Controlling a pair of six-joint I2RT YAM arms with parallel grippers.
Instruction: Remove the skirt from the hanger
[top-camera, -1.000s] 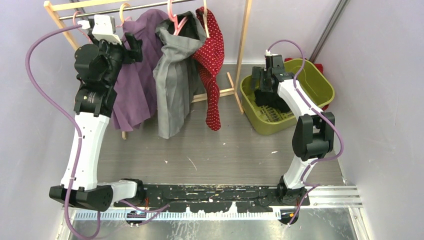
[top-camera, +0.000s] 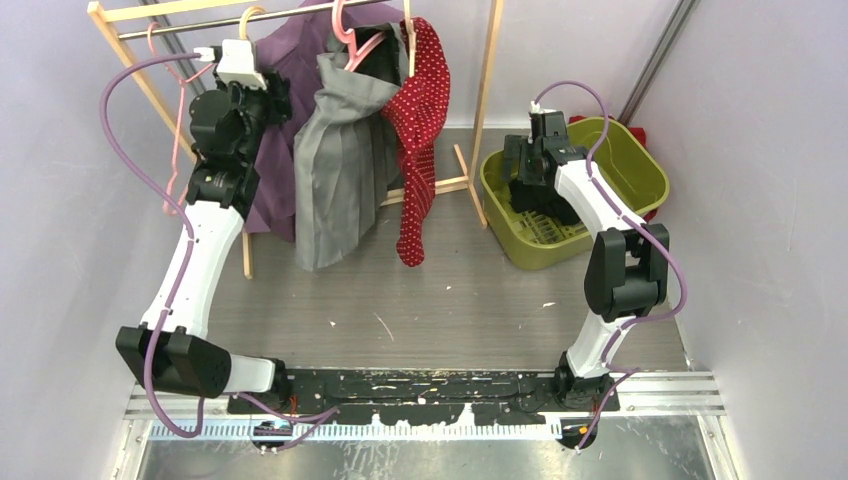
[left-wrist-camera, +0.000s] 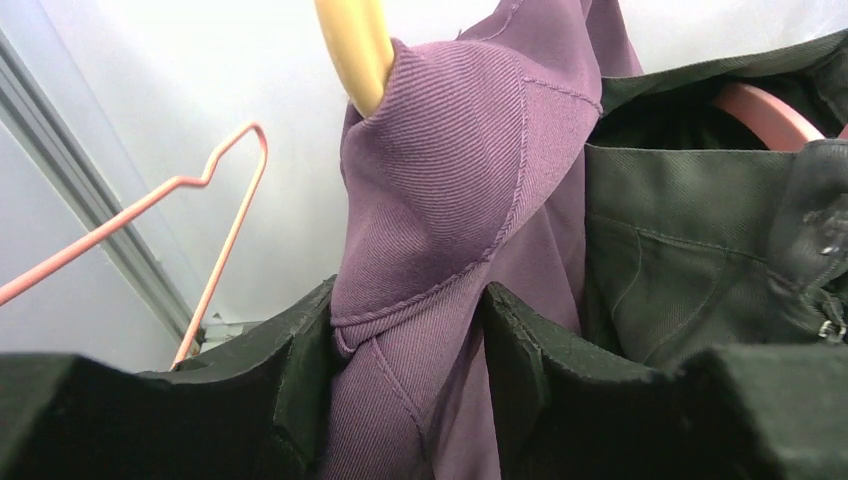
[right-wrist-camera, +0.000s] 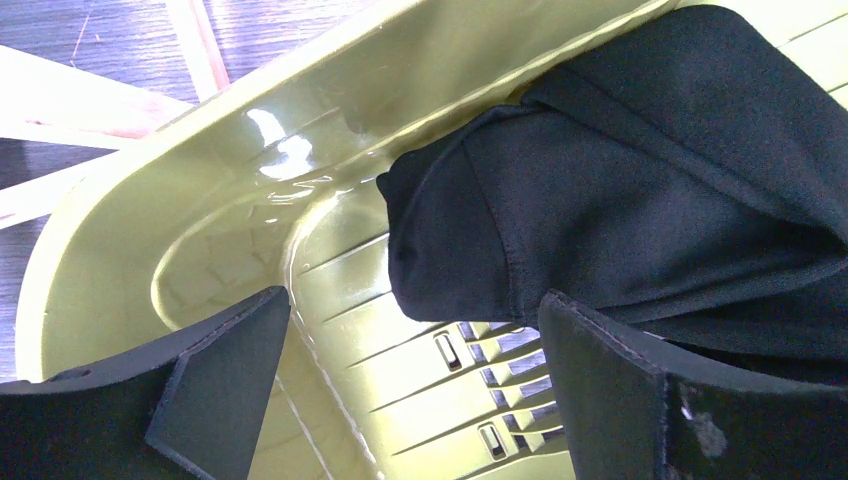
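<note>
A purple garment (top-camera: 282, 150), seemingly the skirt, hangs from the rack at the left. In the left wrist view its stitched upper edge (left-wrist-camera: 450, 170) is draped over the end of a wooden hanger (left-wrist-camera: 357, 50). My left gripper straddles this fabric just below the hanger end, one finger on each side, the fingers part open. How firmly the fingers touch the cloth is unclear. On the right, my open right gripper is over the green basket (top-camera: 535, 255), nothing between its fingers. Dark cloth (right-wrist-camera: 620, 190) lies in the basket beneath it.
A grey garment (top-camera: 340, 170) on a pink hanger (top-camera: 345, 38) and a red dotted one (top-camera: 418, 110) hang right beside the purple one. An empty pink hanger (left-wrist-camera: 190, 185) hangs to the left. The floor (top-camera: 400, 310) before the rack is clear.
My left gripper has moved to the right, onto the purple garment's upper part. The garment has shifted and the empty pink hanger has swung. The right arm has stayed still.
</note>
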